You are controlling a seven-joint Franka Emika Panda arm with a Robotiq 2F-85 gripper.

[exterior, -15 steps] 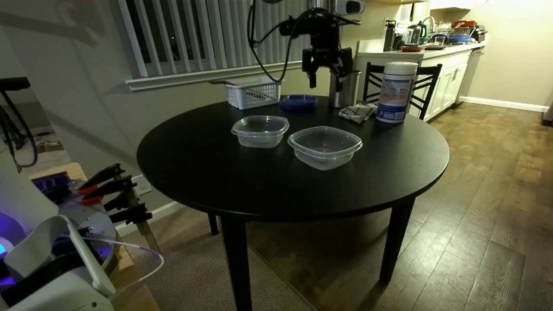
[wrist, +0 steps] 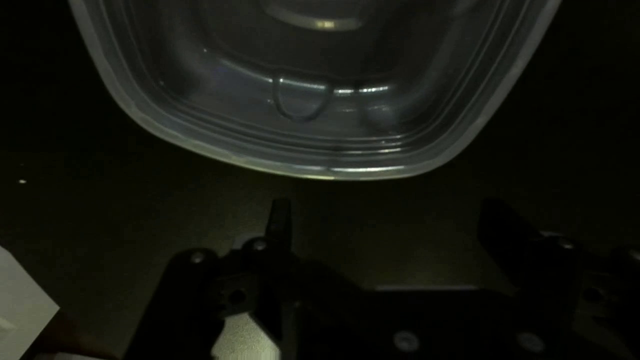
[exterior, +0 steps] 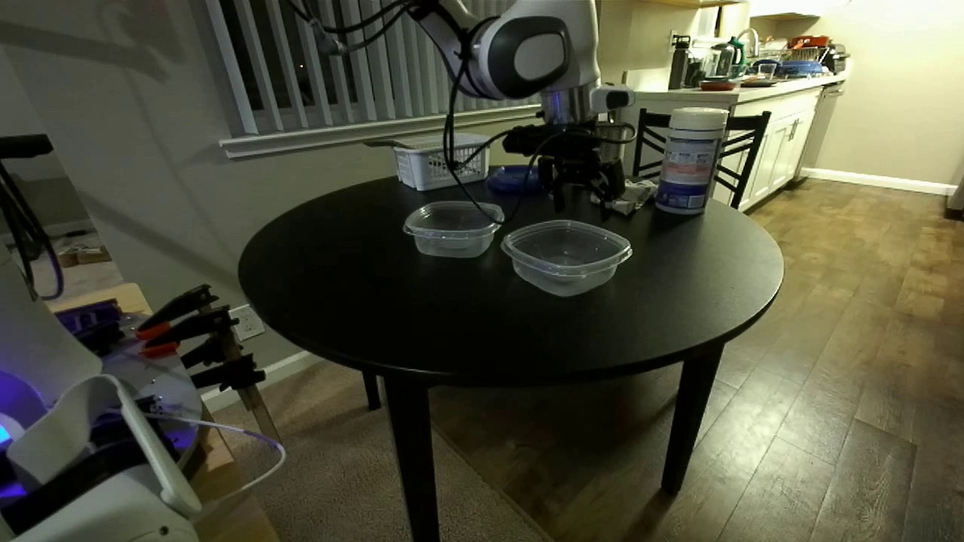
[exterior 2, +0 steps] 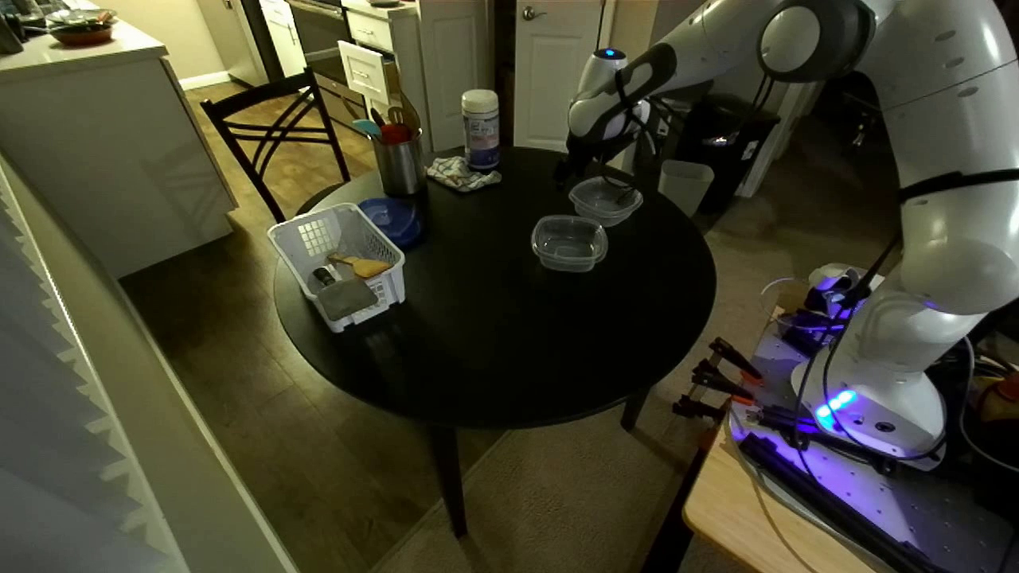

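Two clear plastic containers stand apart on the black round table [exterior: 379, 307]. The nearer container [exterior: 567, 262] in the first exterior view is the larger-looking one; the other container [exterior: 452, 236] sits to its left. My gripper [exterior: 583, 200] hangs above the table behind the nearer container, fingers pointing down. In the wrist view a clear container [wrist: 324, 132] fills the top, its rim ahead of the fingertips. There the gripper is open, with bare dark tabletop between its fingers and a gap to the rim. The second exterior view has the gripper largely dark beside the far container [exterior 2: 608, 202].
A white basket [exterior 2: 382, 286] holding utensils, a blue lid or dish [exterior 2: 389, 220], a metal utensil holder [exterior 2: 401, 164], a checkered cloth [exterior 2: 460, 173] and a wipes tub [exterior 2: 482, 130] line one side of the table. The table's robot side is clear.
The arm and gripper have come down from high above the table to just over it, behind the nearer container. Both containers have stayed in place.
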